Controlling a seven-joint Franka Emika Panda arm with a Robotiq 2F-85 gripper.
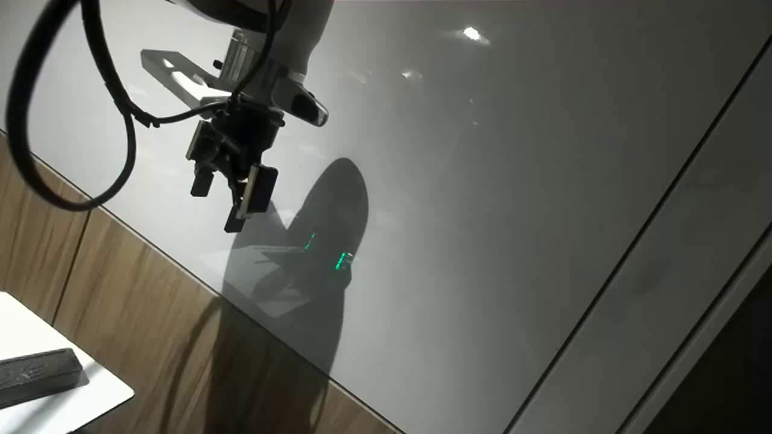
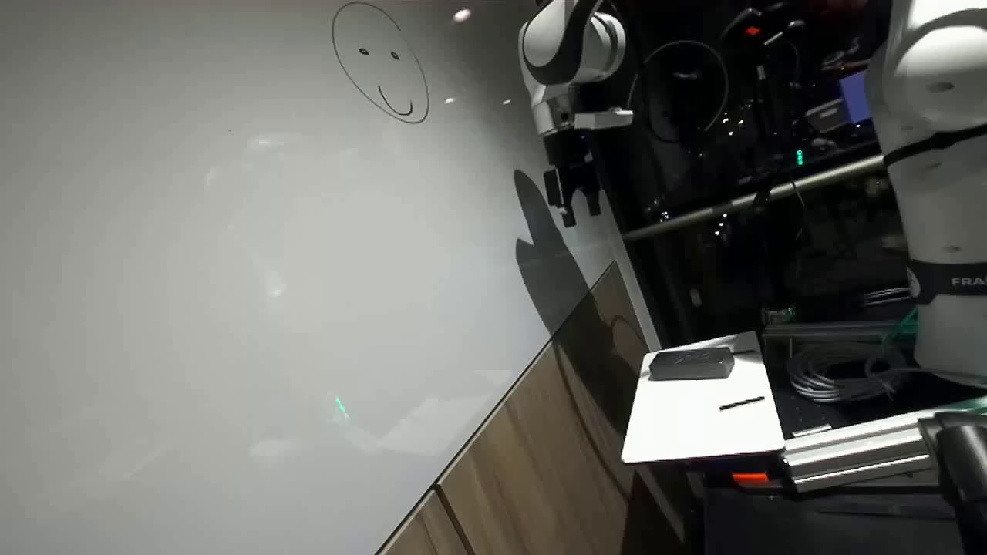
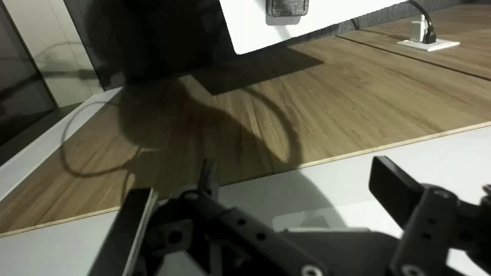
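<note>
My gripper hangs in front of the large white board, its fingers apart and nothing held between them. In the second exterior view the gripper is close to the board's right edge, above the wood panel. A smiling face is drawn in thin dark line high on the board. Well below the gripper, a dark block, perhaps an eraser, rests on a white tray. A thin black pen-like stick lies on the tray too. The wrist view shows two separated black fingers and part of the block.
Wood panelling runs below the board. A power socket with a plug sits on the wood. Beside the tray stand the lower part of my own white arm and coiled cable. A black cable loops from my arm. Most of the board is clear.
</note>
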